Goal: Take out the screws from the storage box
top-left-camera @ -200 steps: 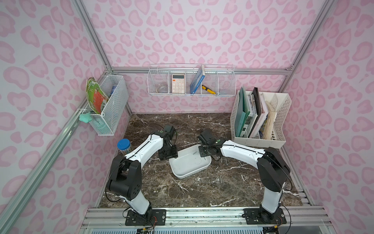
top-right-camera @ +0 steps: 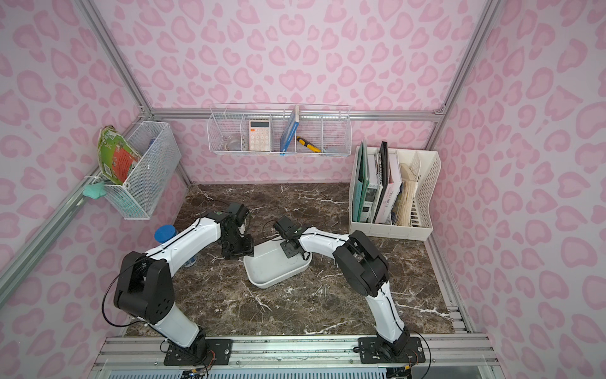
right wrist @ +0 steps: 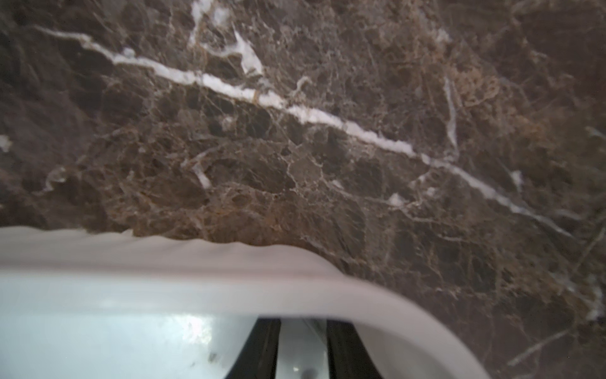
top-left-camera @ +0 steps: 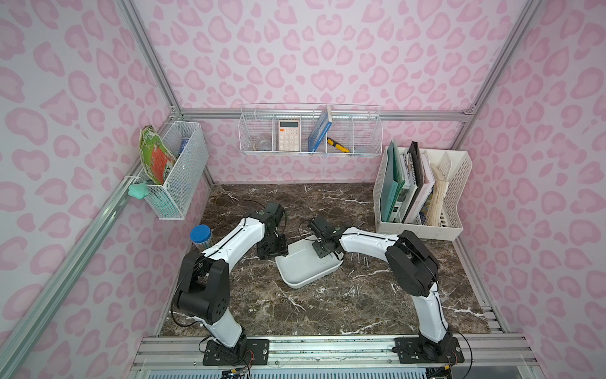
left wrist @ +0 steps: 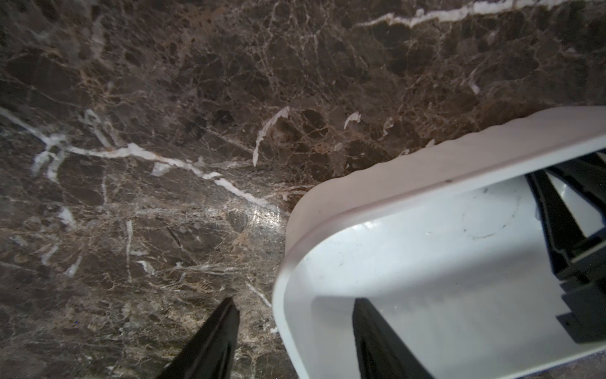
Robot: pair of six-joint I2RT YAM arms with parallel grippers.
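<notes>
The white storage box [top-left-camera: 306, 270] stands on the marble table between my arms. My left gripper is open at its left rim, one finger outside the wall and the other over the inside. My right gripper is open with its fingertips down inside the box's right end. A thin dark sliver [right wrist: 313, 327], possibly a screw, shows between or beneath those fingers, with no grip on it visible. In the left wrist view, the right gripper's fingers [left wrist: 555, 218] hide part of the box floor. Small screw-like pieces [top-left-camera: 353, 290] lie on the table right of the box.
A blue-lidded jar [top-left-camera: 200, 235] stands left, close to my left arm. The white file holder [top-left-camera: 416, 228] with books occupies the back right. Wire baskets [top-left-camera: 257, 144] hang on the walls. Open table lies in front of the box.
My right arm has moved left, bringing its gripper from the box's right edge farther over the box interior. The left arm has stayed put, and the box has barely shifted.
</notes>
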